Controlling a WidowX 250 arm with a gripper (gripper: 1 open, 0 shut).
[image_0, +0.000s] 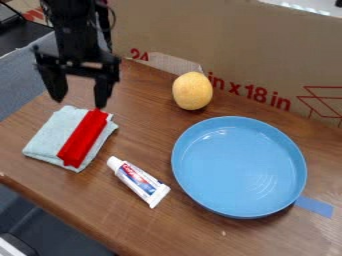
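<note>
My black gripper (80, 85) is open at the upper left, raised over the back left of the wooden table, just above a folded pale cloth (46, 145) that has a red item (83, 136) lying across it. A white toothpaste tube (139, 183) lies diagonally in front, right of the cloth. A yellow oval object (193, 91) stands at the back middle, and a round blue plate (238, 167) fills the right part of the table.
A cardboard box (267, 70) runs along the back. The table (120, 225) has free room in its centre and front left; its left edge drops to a dark area.
</note>
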